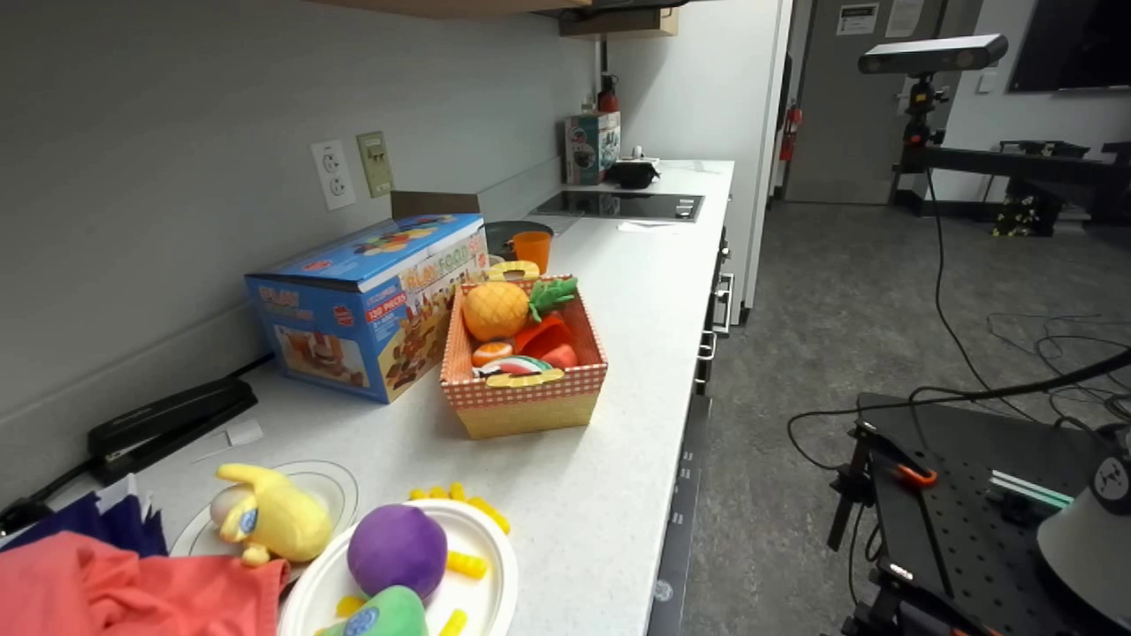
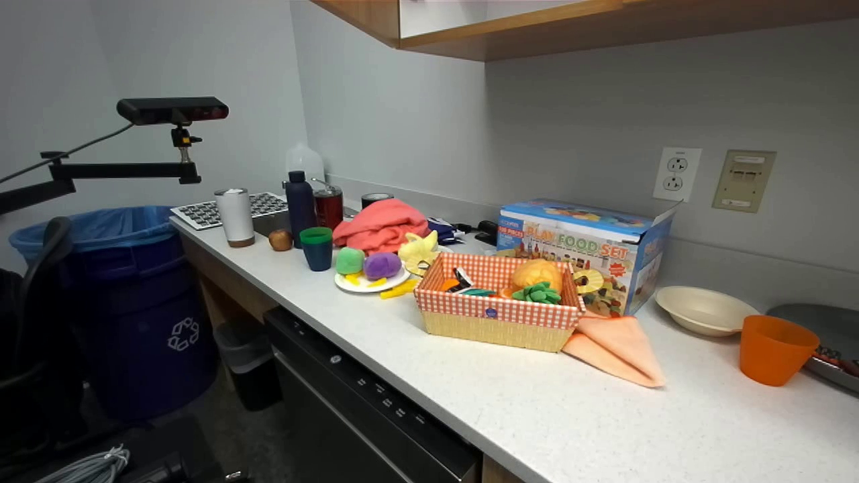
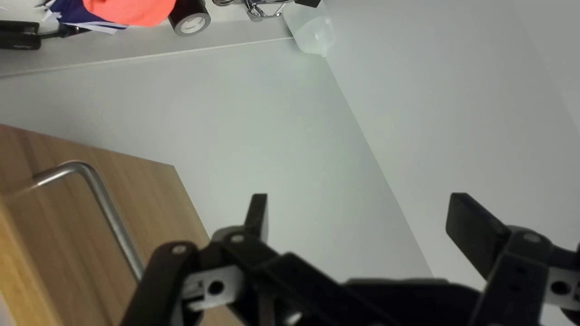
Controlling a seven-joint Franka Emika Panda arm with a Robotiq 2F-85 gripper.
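Observation:
My gripper stands open in the wrist view, its two dark fingers wide apart with nothing between them. It faces the bare wall near a wooden cabinet door (image 3: 108, 195) that has a bent metal handle (image 3: 106, 203). Neither exterior view shows the gripper. On the counter, a checked basket (image 1: 530, 413) holds a toy pineapple (image 1: 496, 311) and other play food. A white plate (image 1: 498, 551) carries a purple plush (image 1: 398, 550), a green plush (image 1: 382, 615) and yellow pieces. Beside it lies a yellow plush (image 1: 277, 514).
A blue play food box (image 1: 366, 307) stands by the wall behind the basket. An orange cup (image 2: 773, 349) and a beige bowl (image 2: 704, 310) are farther along. Red cloth (image 2: 384, 225), a dark bottle (image 2: 300, 210) and a tumbler (image 2: 235, 217) occupy the other end. The counter's front strip is clear.

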